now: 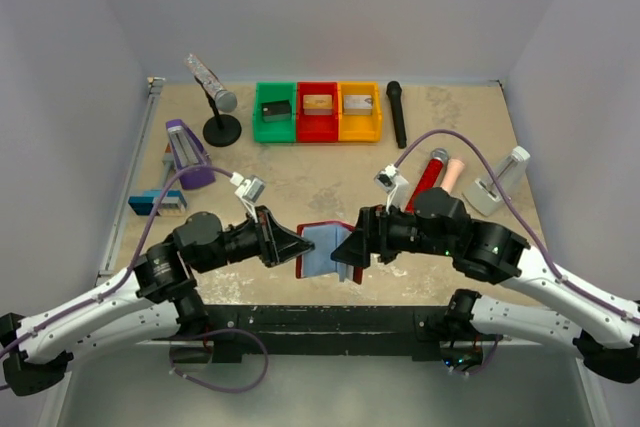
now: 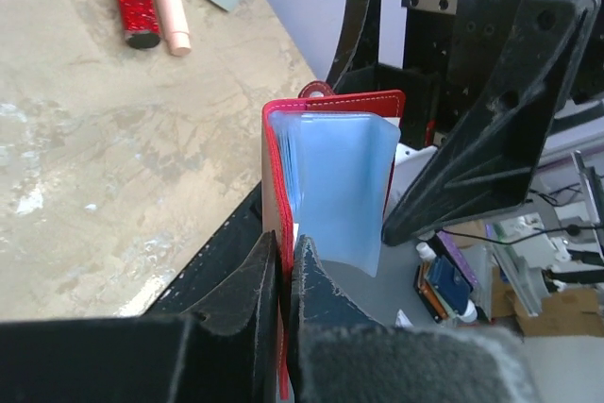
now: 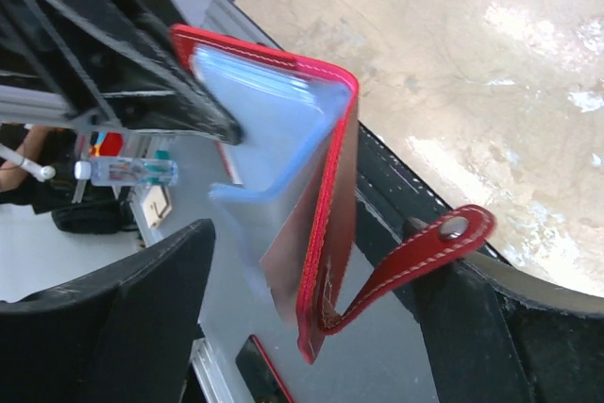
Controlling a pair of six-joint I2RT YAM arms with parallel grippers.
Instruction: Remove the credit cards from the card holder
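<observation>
The card holder [image 1: 323,250] is held up over the front of the table, its red-edged cover spread and its pale blue clear sleeves [image 2: 335,181] showing. My left gripper is shut on one red cover edge. My right gripper stands open, its dark fingers [image 3: 113,323] apart on either side of the other cover without closing on it. A red snap strap [image 3: 415,257] sticks out close to its right-hand finger. White slivers show at the sleeves' edges, but I cannot make out separate credit cards.
Green, red and yellow bins [image 1: 318,112] stand at the back, with small items inside. Right of them lies a black microphone [image 1: 396,112]. A red tube [image 1: 428,179] lies behind my right arm, and a purple holder [image 1: 187,152] stands at left. The table's middle is clear.
</observation>
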